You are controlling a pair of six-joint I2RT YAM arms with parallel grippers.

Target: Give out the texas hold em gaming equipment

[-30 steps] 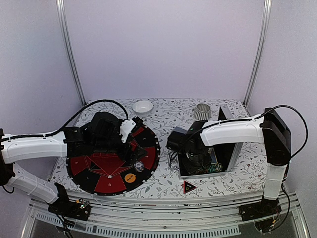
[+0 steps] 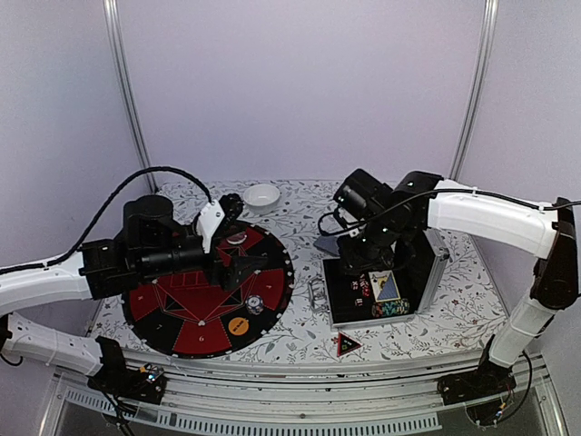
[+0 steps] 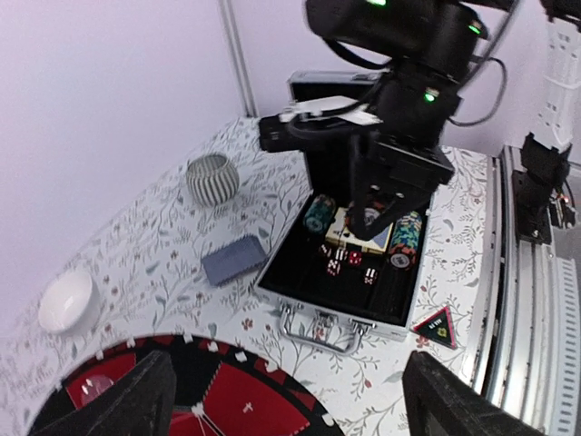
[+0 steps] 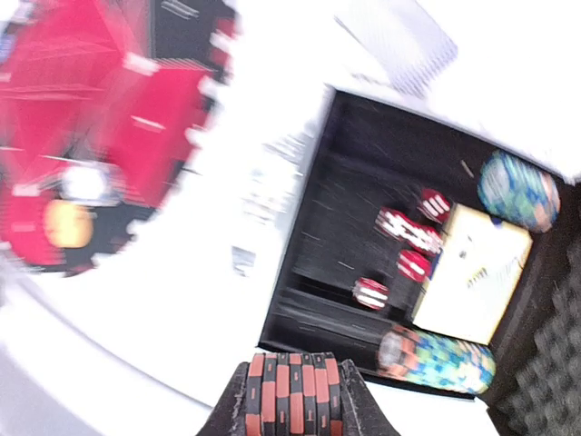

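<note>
My right gripper [image 2: 349, 250] is raised over the open case [image 2: 349, 304]; in the right wrist view it is shut on a stack of red and black chips [image 4: 295, 391]. The case holds colourful chip rolls [image 4: 436, 363], a yellow-edged card deck [image 4: 467, 277] and several red dice [image 4: 413, 263]. The round red-and-black mat [image 2: 195, 331] lies to the left, with my left gripper [image 2: 238, 269] open above it. A small triangular piece [image 2: 347, 344] lies before the case.
A white bowl [image 2: 261, 195] stands at the back, a ribbed cup [image 3: 213, 182] behind the case, a grey block [image 3: 231, 261] beside it. The table between mat and case is clear.
My right gripper has risen out of the case with the chip stack, uncovering the deck and dice. The left arm has shifted a little leftward.
</note>
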